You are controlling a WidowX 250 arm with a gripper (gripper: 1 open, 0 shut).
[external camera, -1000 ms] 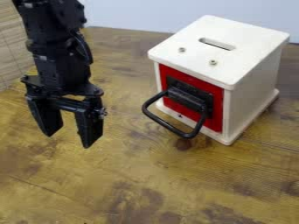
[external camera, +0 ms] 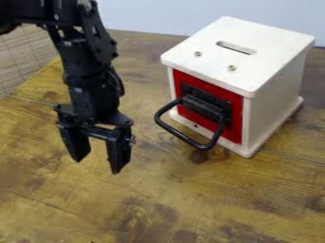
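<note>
My black gripper hangs open above the wooden table at the left, fingers pointing down with nothing between them. To its right stands a white box with a slot and two small fittings on top. Its red front panel carries a black fixture with a black loop handle sticking out toward the left front. The gripper is apart from the handle.
The wooden table is clear in the front and centre. A woven mat or panel is at the far left, and a pale wall is behind.
The gripper has moved rightward. The box and its handle have not moved.
</note>
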